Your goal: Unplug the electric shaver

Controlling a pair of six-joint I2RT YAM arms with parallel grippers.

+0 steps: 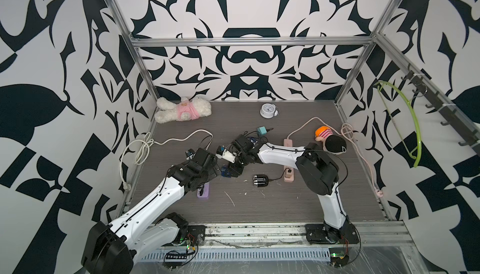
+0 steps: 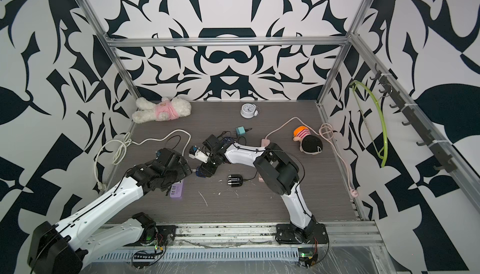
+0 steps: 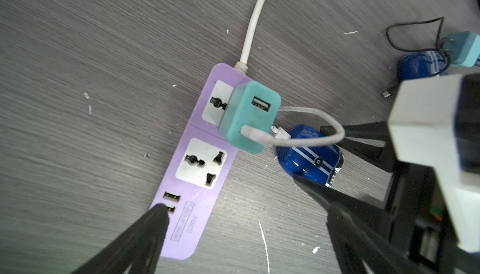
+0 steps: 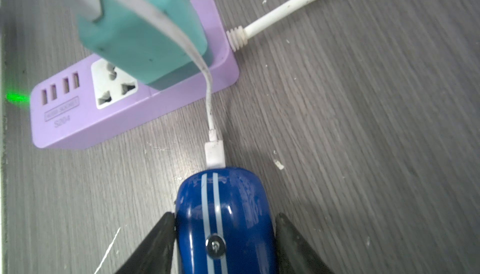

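A blue shaver (image 3: pixel 310 160) (image 4: pixel 225 214) with two stripes lies on the table, its white cable plug (image 4: pixel 215 154) in its end. The cable runs to a teal charger (image 3: pixel 250 114) on a purple power strip (image 3: pixel 180 239). My right gripper is around the shaver, fingers at both sides; whether it grips firmly is unclear. My left gripper stands open over the strip, nothing between its fingers.
A pink strip (image 1: pixel 289 174) with a black device (image 1: pixel 260 180), a second blue shaver (image 3: pixel 420 64), a white clock (image 1: pixel 268 110), a teddy bear (image 1: pixel 182 109) and a doll (image 1: pixel 330 139) surround the work area.
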